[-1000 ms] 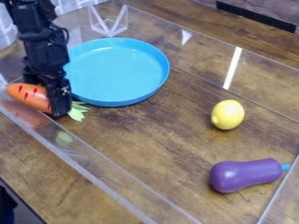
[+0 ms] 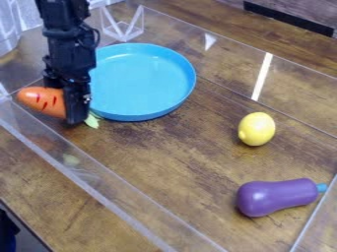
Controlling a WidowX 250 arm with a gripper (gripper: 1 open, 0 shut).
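My black gripper point(image 2: 69, 94) is shut on an orange toy carrot point(image 2: 39, 99) at the left edge of the blue plate. The carrot's green leaves point(image 2: 93, 120) show below the gripper, by the plate's near left rim. The blue plate point(image 2: 142, 79) lies flat in the upper middle, empty on its visible part. The gripper's fingertips are partly hidden against the dark arm and the carrot.
A yellow lemon point(image 2: 257, 129) lies on the wooden table to the right. A purple eggplant point(image 2: 273, 199) lies at the lower right. Clear walls edge the table area. The middle and lower middle of the table are bare.
My gripper and the carrot have moved slightly up and to the right, toward the plate. The plate has shifted a little to the right.
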